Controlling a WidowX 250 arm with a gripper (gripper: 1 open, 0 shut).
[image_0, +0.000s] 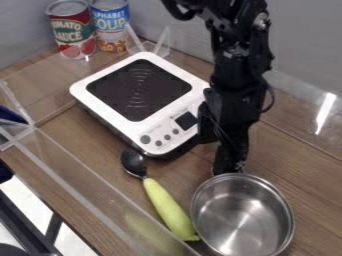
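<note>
The black gripper points down at the back edge of a steel pot at the lower right; whether its fingers are open or shut, or hold the rim, is hard to see. Left of the pot lies a black spoon with a yellow-green handle. A white induction cooker with a black top sits at the middle left, beside the arm.
A tomato sauce can and an alphabet soup can stand at the back left. Clear plastic walls edge the wooden counter. Some bare counter shows at the right.
</note>
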